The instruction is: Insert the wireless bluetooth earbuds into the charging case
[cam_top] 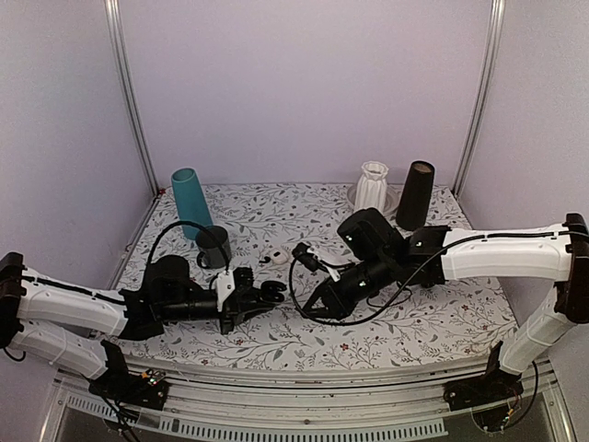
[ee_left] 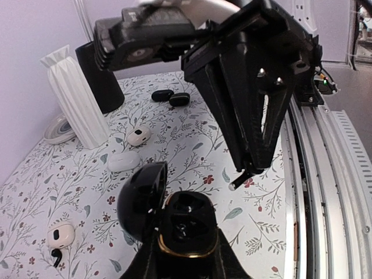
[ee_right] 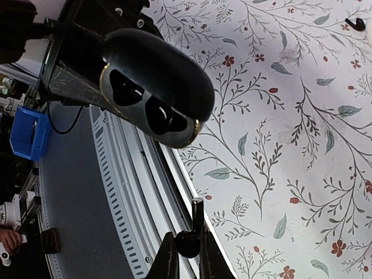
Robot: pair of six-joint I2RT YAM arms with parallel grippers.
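Observation:
The black charging case is held above the table near the front, with my left gripper shut on it. Its lid stands open beside the glossy body. In the right wrist view two dark hollows show in the facing part of the case. My right gripper is shut on a small black earbud, whose stem sticks out past the fingertips. The same earbud appears in the left wrist view, apart from the case.
White earbud pieces and a white case lie on the patterned table, with two black items farther off. A dark mug and teal cup stand left; a white vase and black cup stand back right.

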